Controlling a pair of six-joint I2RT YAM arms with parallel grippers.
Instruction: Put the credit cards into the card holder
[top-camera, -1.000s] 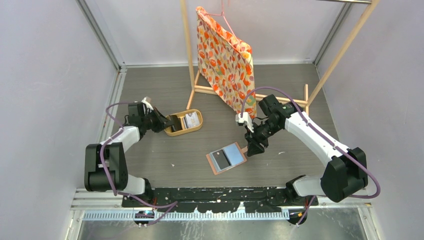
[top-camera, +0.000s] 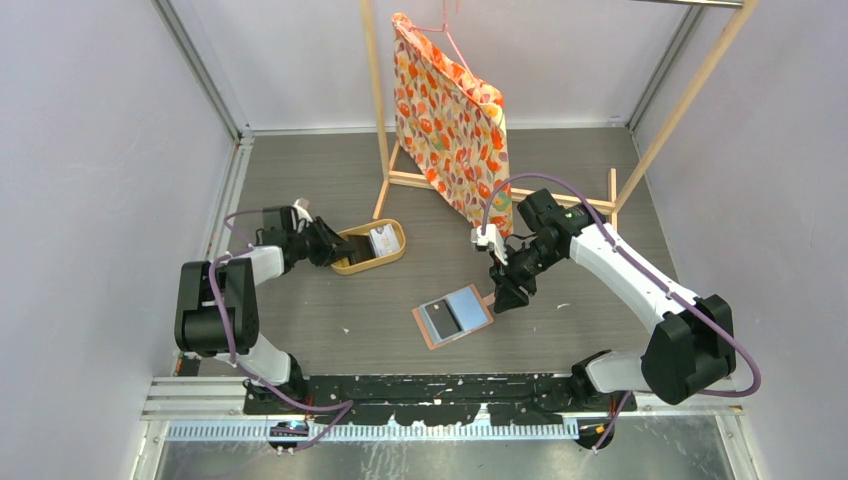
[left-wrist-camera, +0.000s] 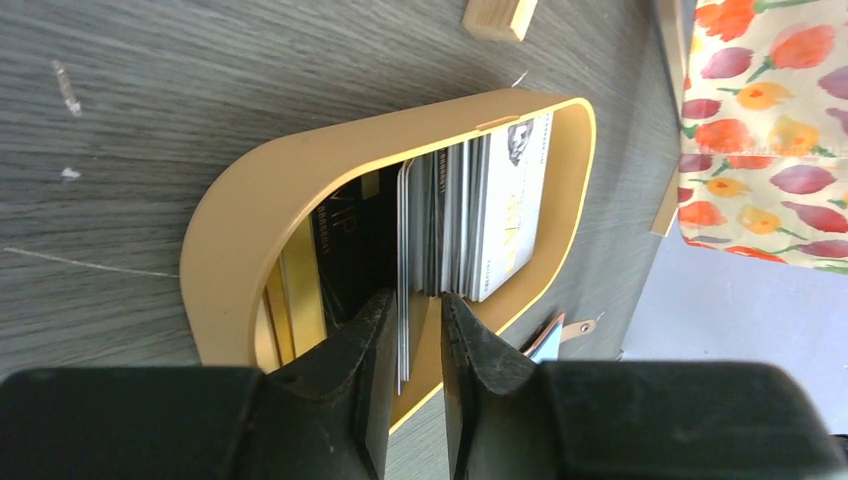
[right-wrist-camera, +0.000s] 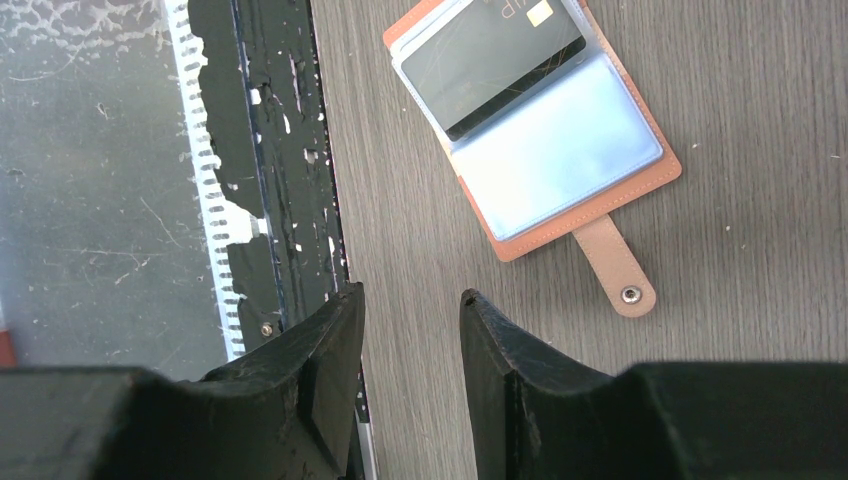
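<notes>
A tan oval box (top-camera: 392, 254) holds several cards (left-wrist-camera: 515, 200), mostly standing on edge, with a black VIP card (left-wrist-camera: 350, 240) among them. My left gripper is down at the box, its fingertips either side of a thin upright card edge and apart, part open. The card holder (right-wrist-camera: 560, 150) lies open on the floor at centre front, a dark card (right-wrist-camera: 485, 65) in its upper pocket, the lighter pocket below. My right gripper hovers beside the holder, fingers apart, nothing between them.
A wooden rack (top-camera: 690, 95) with a flowered cloth (top-camera: 445, 130) stands behind the box and holder. Side walls enclose the area. Bare floor lies between box and holder and at the back left.
My left arm has shifted slightly forward and right at the box, and the cards there look less spread. The right arm and holder are unchanged.
</notes>
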